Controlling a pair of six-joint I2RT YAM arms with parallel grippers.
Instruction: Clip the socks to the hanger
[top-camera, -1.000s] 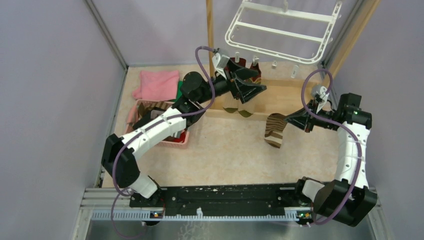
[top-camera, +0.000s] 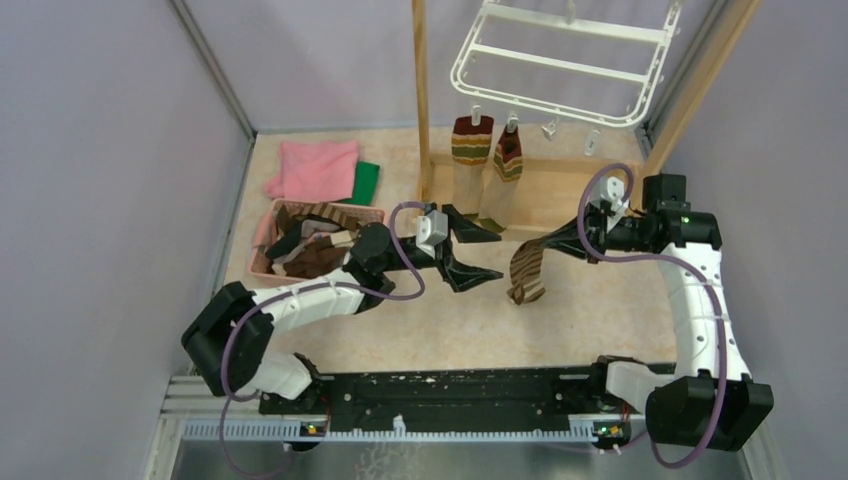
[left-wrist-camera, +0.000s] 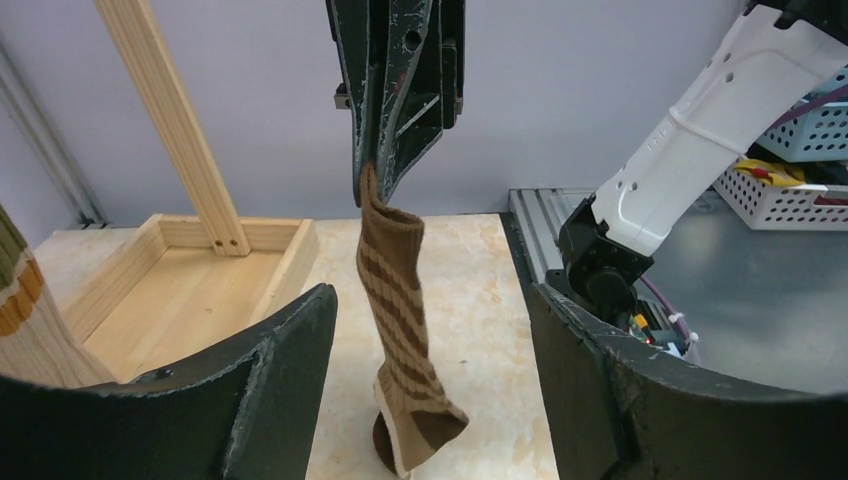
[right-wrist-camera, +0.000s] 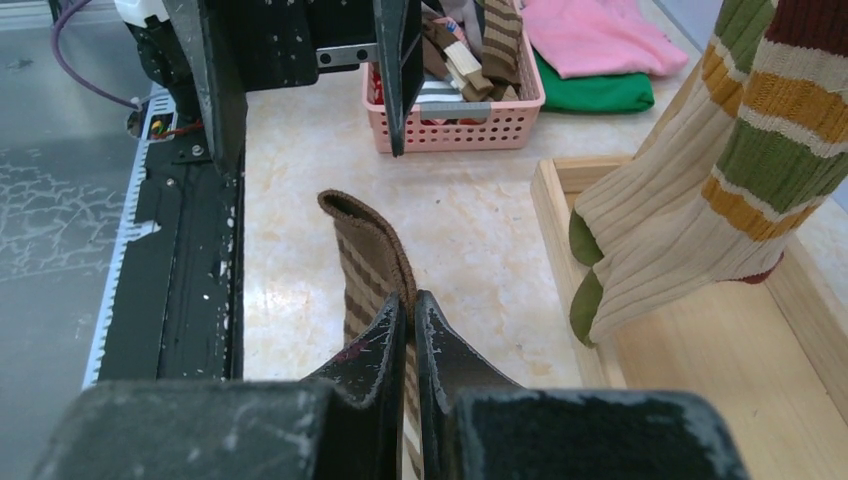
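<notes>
A brown striped sock (top-camera: 526, 270) dangles from my right gripper (top-camera: 547, 242), which is shut on its top edge; in the left wrist view the sock (left-wrist-camera: 395, 320) hangs vertically. My left gripper (top-camera: 500, 255) stands open just left of that sock, its fingers either side of it in the left wrist view, not touching it. Two multicolour socks (top-camera: 470, 160) hang from clips (top-camera: 476, 114) on the white hanger (top-camera: 555, 110). Free clips (top-camera: 549, 131) hang to the right of them.
A pink basket (top-camera: 271, 258) of socks and pink (top-camera: 310, 168) and green cloths lie at left. A wooden box (top-camera: 568, 200) stands under the hanger, with wooden posts at its sides. The front of the table is clear.
My left gripper has come down from the hanging socks toward the brown sock. My right gripper has moved left and slightly up, carrying the sock.
</notes>
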